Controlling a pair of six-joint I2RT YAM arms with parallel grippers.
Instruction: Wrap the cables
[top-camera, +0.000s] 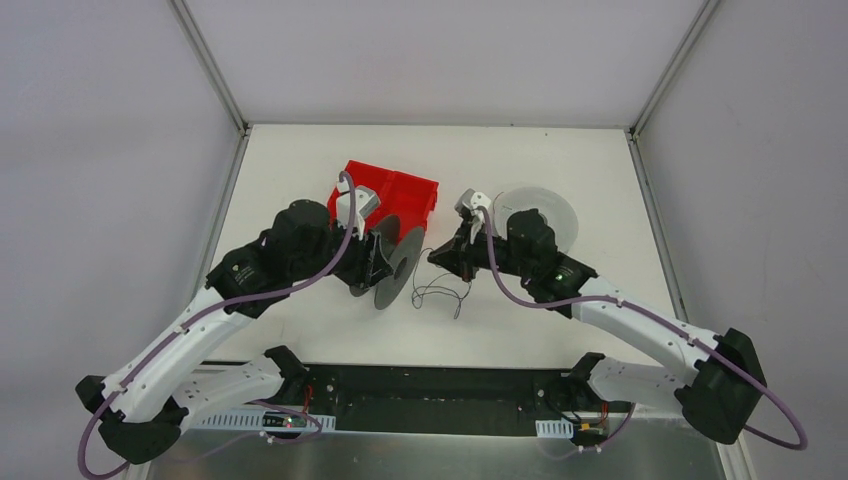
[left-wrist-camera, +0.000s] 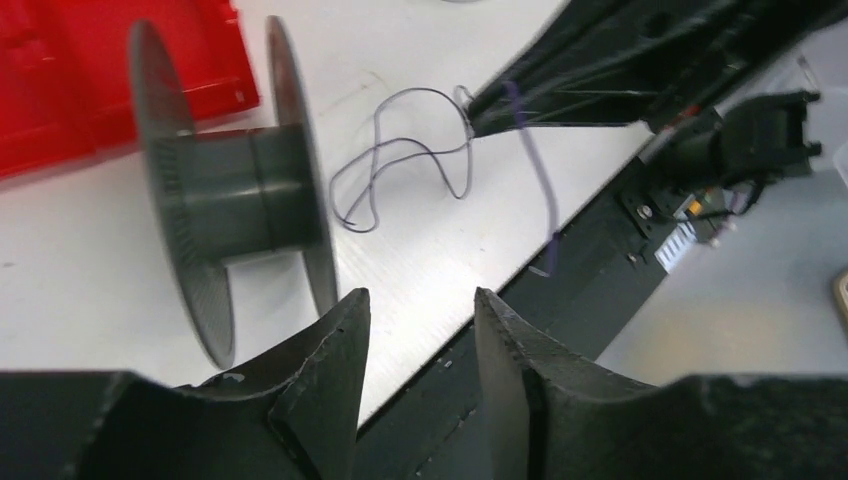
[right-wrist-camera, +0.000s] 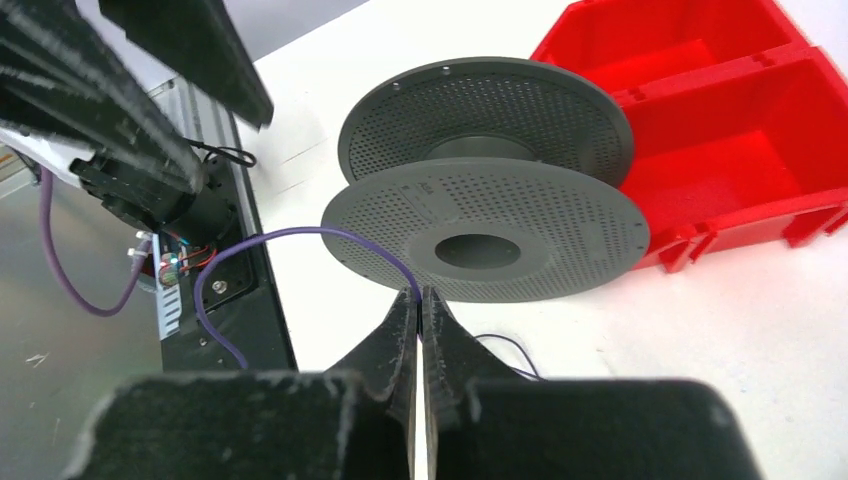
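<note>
A grey spool (right-wrist-camera: 560, 255) with two perforated discs and a narrow hub (left-wrist-camera: 245, 190) lies on its side. The thin purple cable (right-wrist-camera: 300, 230) runs into the tips of my right gripper, which is shut on it; a free end (left-wrist-camera: 540, 175) dangles beyond those fingers. More cable lies in loose loops (top-camera: 435, 291) on the table, right of the spool. My left gripper is open beside the near disc, with nothing between its fingers. I see no cable round the visible part of the hub.
Behind the spool sits a red two-compartment bin (top-camera: 408, 187). A pale round spool (top-camera: 563, 215) is at the back right, behind the right arm. Bare table (top-camera: 470, 340) stretches along the front, ending at a dark edge strip (top-camera: 430, 392).
</note>
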